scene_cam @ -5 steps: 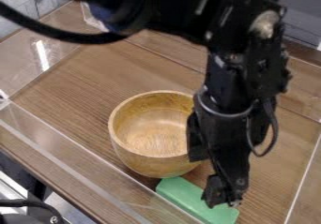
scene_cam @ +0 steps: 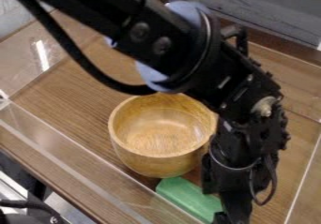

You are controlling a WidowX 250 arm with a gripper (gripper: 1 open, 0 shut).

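A wooden bowl [scene_cam: 153,129] sits in the middle of the view on the wooden surface. A green flat object [scene_cam: 186,195] lies just in front of it, toward the lower right, partly hidden by my gripper. My black gripper [scene_cam: 228,201] hangs over the right end of the green object, beside the bowl. Its fingers are seen from behind and above, and whatever lies between them is hidden.
Bare wood [scene_cam: 69,101] is clear to the left of the bowl and at the far right. Clear panels run along the left and front edges, with a dark cable or object at the bottom left.
The arm and gripper have shifted down and to the right, lower over the green object's right end. The bowl and green object look unmoved.
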